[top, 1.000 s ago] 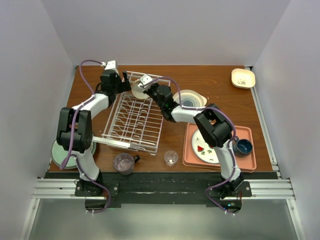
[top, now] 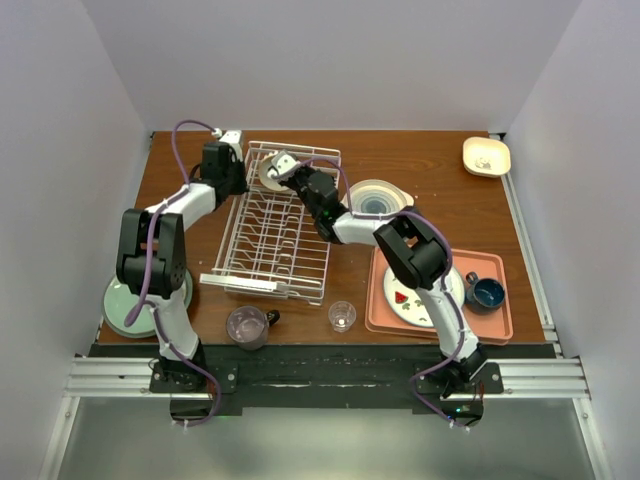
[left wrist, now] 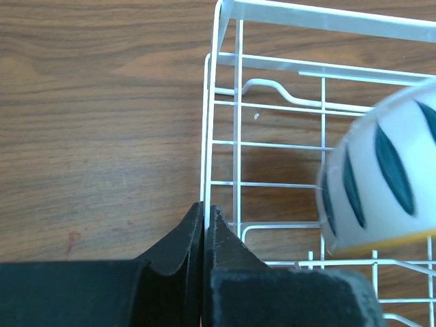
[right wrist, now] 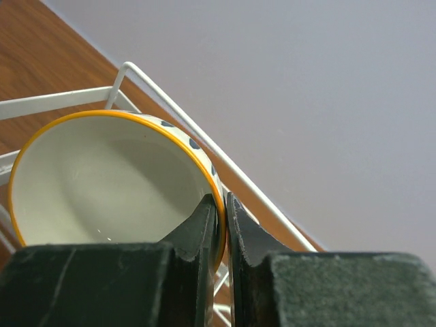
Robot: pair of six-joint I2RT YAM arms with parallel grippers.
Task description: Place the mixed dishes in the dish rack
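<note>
The white wire dish rack (top: 275, 235) stands on the wooden table. In the left wrist view, my left gripper is shut on a thin upright wire at the rack's far left corner. A white bowl (right wrist: 112, 184) with a yellow rim and dark leaf marks stands tilted inside the rack's far end. The bowl's rim runs between the fingers of my right gripper, one inside the bowl and one outside. Whether they press on it is hard to tell.
Stacked plates (top: 378, 197) lie right of the rack. The orange tray (top: 505, 325) holds a plate (top: 405, 300) and a dark mug (top: 486, 294). A glass mug (top: 246, 327) and a clear glass (top: 342, 316) stand in front; a green plate (top: 118, 305) is at left. A square dish (top: 487, 156) sits far right.
My left gripper went from open to shut on the rack's corner. The rack's near end has swung slightly right. The bowl and right gripper have shifted a little left.
</note>
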